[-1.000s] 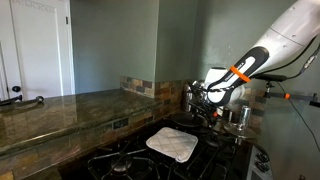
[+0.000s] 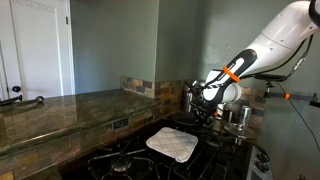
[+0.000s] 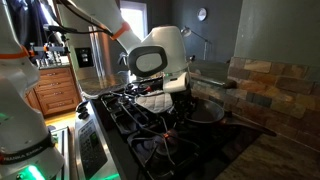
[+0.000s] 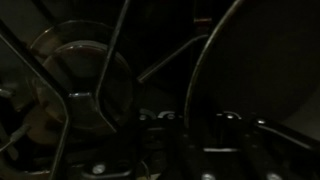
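Note:
A dark round pan (image 3: 207, 110) sits on the back part of the black stovetop. Its curved rim (image 4: 201, 62) crosses the right half of the wrist view and runs down to my gripper. The rim's lower end passes into the gap between the finger parts at the bottom of that view. It is too dark there to see whether they touch it or how far apart they stand. In exterior view 1 the gripper (image 2: 203, 112) is low beside the pan, its fingers blurred against the dark stove.
A white cloth or mat (image 2: 174, 144) lies on the stove near the pan. Burner grates (image 3: 168, 140) fill the stove's front. A tiled wall (image 3: 270, 95) stands behind the pan. The long counter (image 2: 70, 115) is clear for most of its length.
Over the last second the arm's orange-banded wrist has shifted slightly left in exterior view 1. The pan and the white cloth show no visible movement.

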